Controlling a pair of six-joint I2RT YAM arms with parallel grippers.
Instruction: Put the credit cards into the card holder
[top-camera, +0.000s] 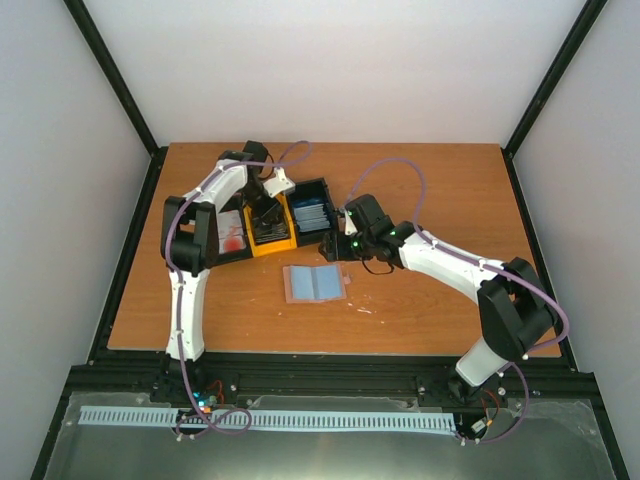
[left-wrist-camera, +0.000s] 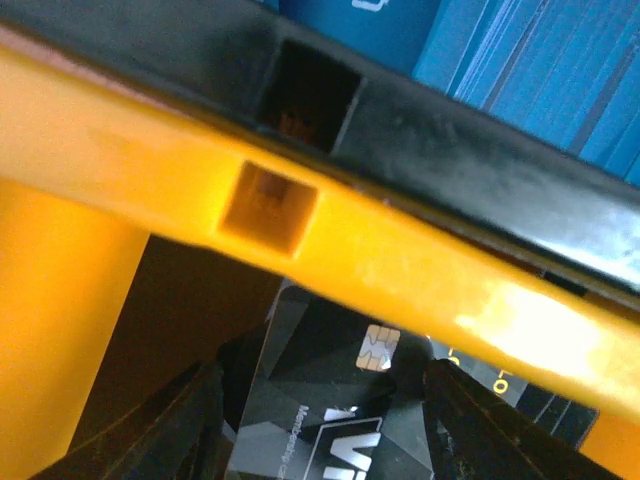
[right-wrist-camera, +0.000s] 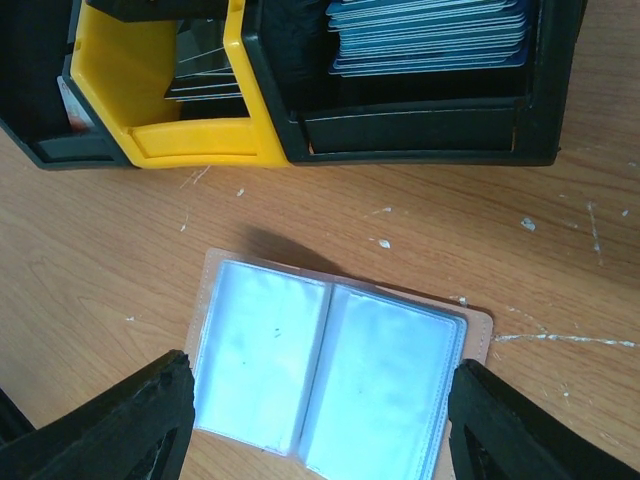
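Black cards (left-wrist-camera: 300, 430) stand in the yellow bin (top-camera: 270, 246). My left gripper reaches down into that bin, its fingers apart on either side of a black card with a chip. Whether they touch the card cannot be told. The open card holder (right-wrist-camera: 385, 385), with clear-blue sleeves, lies flat on the table in front of the bins. Above it is my right gripper, open with nothing between its fingers.
Blue cards (right-wrist-camera: 430, 35) fill the black bin (right-wrist-camera: 410, 158) right of the yellow one. Red-and-white cards (top-camera: 231, 232) lie in the left black bin, partly under the left arm. Bare table (top-camera: 440, 310) surrounds the holder.
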